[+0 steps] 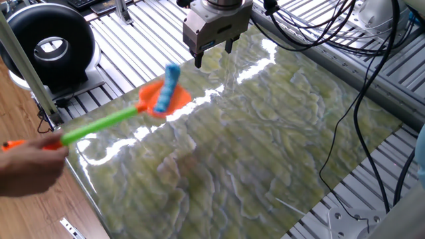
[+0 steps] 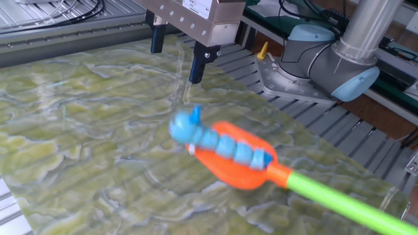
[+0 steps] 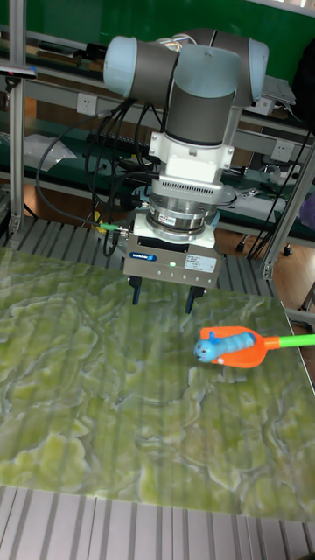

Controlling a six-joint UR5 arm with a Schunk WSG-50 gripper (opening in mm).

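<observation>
A blue segmented caterpillar toy (image 2: 222, 145) lies on the orange scoop (image 2: 236, 175) of a toy shovel with a green handle (image 1: 99, 124). A person's hand (image 1: 32, 166) grips the handle from the left side in exterior view 1, holding the shovel up over the mat. My gripper (image 1: 214, 56) hangs above the mat's far edge, its two dark fingers wide apart and nothing between them. In exterior view 3 the gripper (image 3: 163, 297) is to the left of the scoop, apart from toy and shovel. Scoop and toy are slightly blurred in exterior view 1.
The green marbled mat (image 1: 252, 153) is otherwise nearly bare, with a thin pale stick (image 1: 290, 206) near one edge. Black cables (image 1: 358, 99) hang at the right in exterior view 1. A black ring-shaped object (image 1: 50, 50) stands at the back left.
</observation>
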